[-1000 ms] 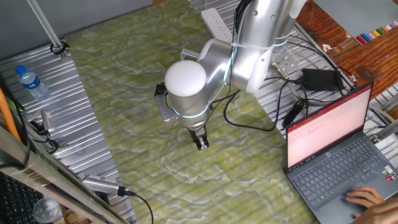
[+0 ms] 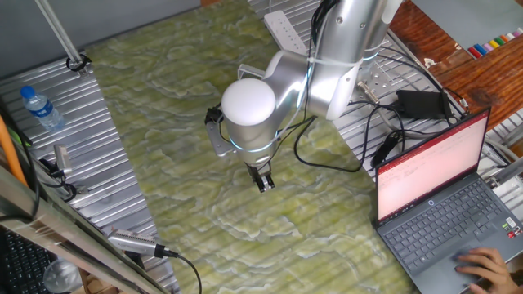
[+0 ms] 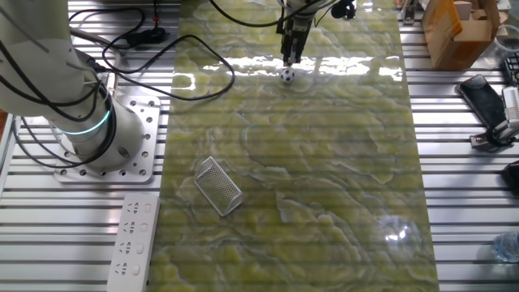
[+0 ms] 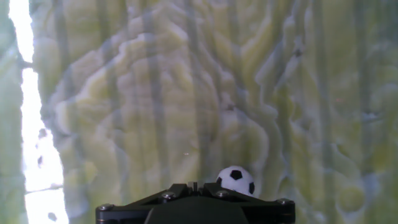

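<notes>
A small black-and-white ball, patterned like a football (image 3: 287,75), is just below my gripper's tips in exterior view 2. My gripper (image 3: 291,62) points down over the green marbled board. From the wrist, the same ball (image 4: 236,179) shows to the right of the gripper, its lower part covered by the finger linkage. The two fingers come together at the middle, with nothing visible between them. In exterior view 1 the gripper (image 2: 263,184) hangs over the middle of the board, and the ball is hidden there.
A metal grater (image 3: 218,186) lies on the board, nearer the arm's base. A power strip (image 3: 133,242) lies beside the board. The laptop (image 2: 441,216), with a person's hand on it, overlaps the board's corner. A loose black cable (image 2: 331,169) crosses one edge.
The arm's wrist has shifted slightly to the right in exterior view 1, and the fingertips sit a little higher in the picture. The person's hand on the laptop has moved slightly.
</notes>
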